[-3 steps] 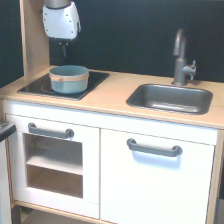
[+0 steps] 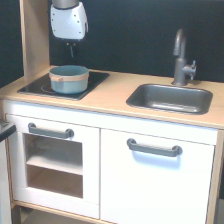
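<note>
A blue-green pot [image 2: 69,84] with a brownish rim sits upright on the black stove top [image 2: 97,85] at the left of the toy kitchen. Its opening faces up, but whatever lies inside is too small to make out. High above it hangs the white arm end, with my small dark gripper [image 2: 71,46] pointing down. A clear gap separates the gripper from the pot. Its fingers are too dark against the back wall to show how they stand.
To the right, a grey sink [image 2: 171,98] with a dark faucet [image 2: 181,62] is set into the wooden counter [image 2: 122,88]. Bare counter lies between stove and sink. Below are an open-looking oven [image 2: 55,165] and a white cabinet door [image 2: 153,180].
The arm end with my gripper has shifted slightly to the right and a little lower above the pot. The pot and the kitchen stand as before.
</note>
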